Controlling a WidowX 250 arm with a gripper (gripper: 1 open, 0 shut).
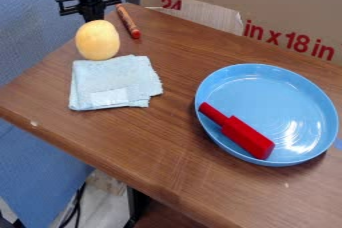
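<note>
My gripper (90, 1) is at the top left, over the far left end of the table, behind a round pale-yellow object (98, 40). Whether its fingers are open or shut is too small and dark to tell. An orange-red stick (128, 21) lies just to the gripper's right. A folded light cloth (115, 82) lies in front of the yellow object. On the right, a blue plate (278, 105) holds a red object with a handle (243, 136).
A cardboard box (257, 2) stands behind the table. The middle of the wooden table (174, 162) and its near part are clear. The left edge borders blue fabric.
</note>
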